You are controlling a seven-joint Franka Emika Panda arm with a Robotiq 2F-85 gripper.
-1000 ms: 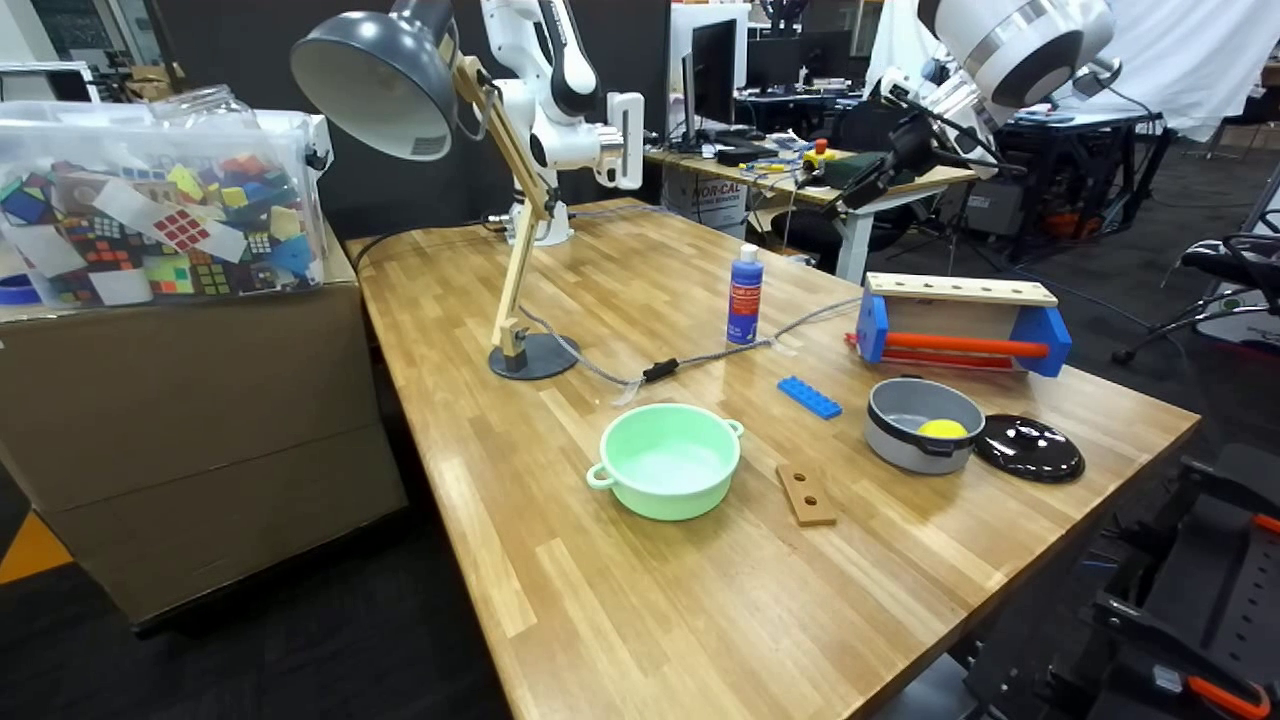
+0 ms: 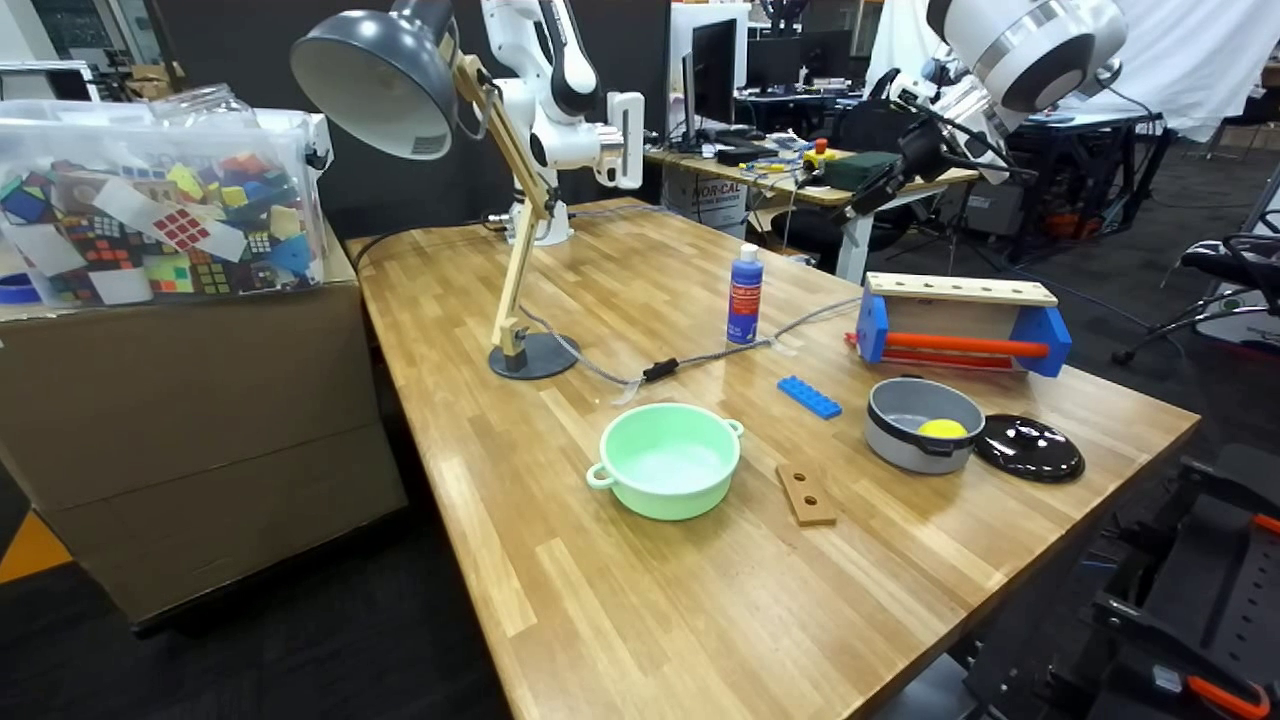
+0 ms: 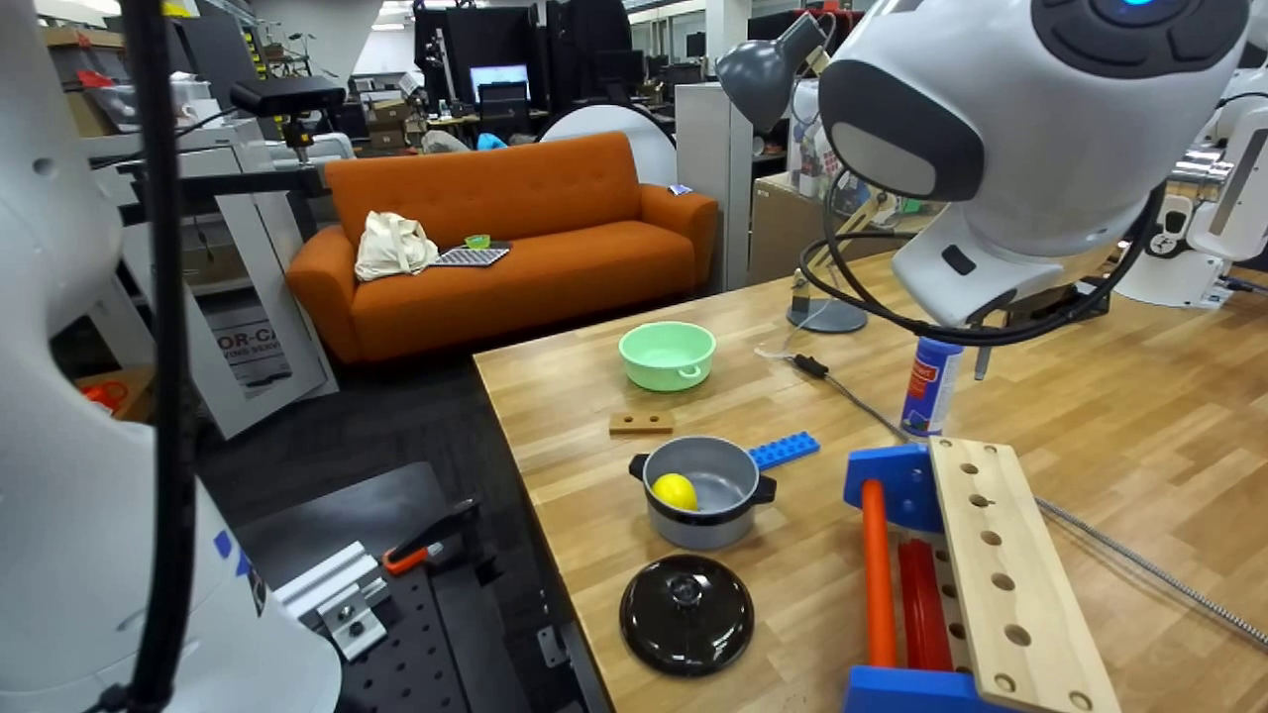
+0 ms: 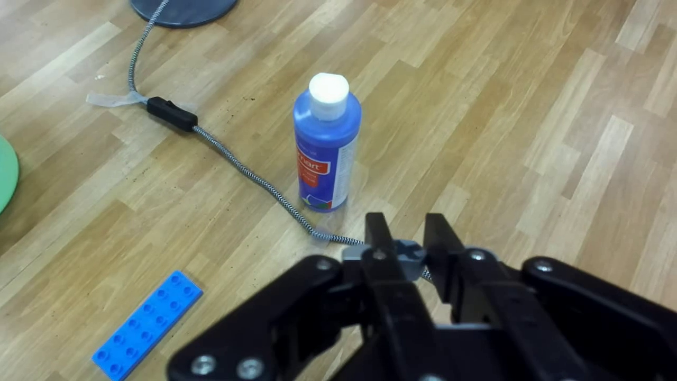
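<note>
My gripper hangs over the table in the wrist view, its black fingers (image 4: 379, 238) close together. A small grey piece (image 4: 411, 254) shows between them; its full shape is hidden. Beyond the fingertips a blue bottle with a white cap (image 4: 327, 139) stands upright, apart from the gripper. At lower left lies a blue studded brick (image 4: 147, 325). In the first exterior view the gripper (image 2: 849, 214) points down and left, above the toy workbench (image 2: 960, 324). The arm's white wrist mostly covers the gripper in the second exterior view.
A green bowl (image 2: 669, 450), a brown two-holed block (image 2: 806, 494), a grey pot (image 2: 894, 446) holding a yellow ball (image 2: 943, 428), and a black lid (image 2: 1029, 450) occupy the near table. The lamp (image 2: 534, 358) stands farther back, its cord (image 4: 266, 184) running past the bottle.
The arm and gripper have shifted slightly right and down in the first exterior view. The objects on the table have not moved.
</note>
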